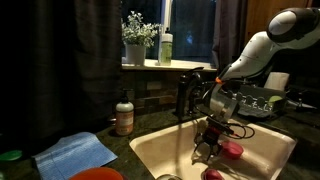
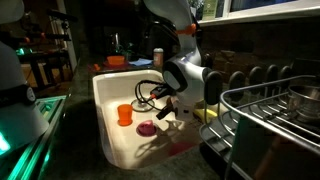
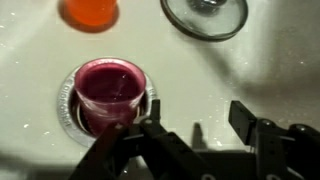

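Note:
My gripper hangs above the sink floor, its fingers apart with bare sink visible between them. A dark red cup [image 3: 110, 85] stands in the wrist view over a metal ring that looks like the drain, left of the fingers. An orange cup [image 3: 90, 8] is cut off by the top edge. In exterior view 2, the orange cup [image 2: 125, 114] and the red cup [image 2: 147, 128] sit in the sink, with my gripper [image 2: 168, 112] to their right. Exterior view 1 has my gripper [image 1: 207, 148] left of a red object [image 1: 232, 149].
The white sink's [image 1: 160, 145] walls surround the gripper. A glass lid [image 3: 205, 12] lies at the top of the wrist view. A dark faucet [image 1: 184, 95] rises behind the sink. Along the right stands a wire dish rack [image 2: 265, 115] holding a metal pot [image 2: 305, 103].

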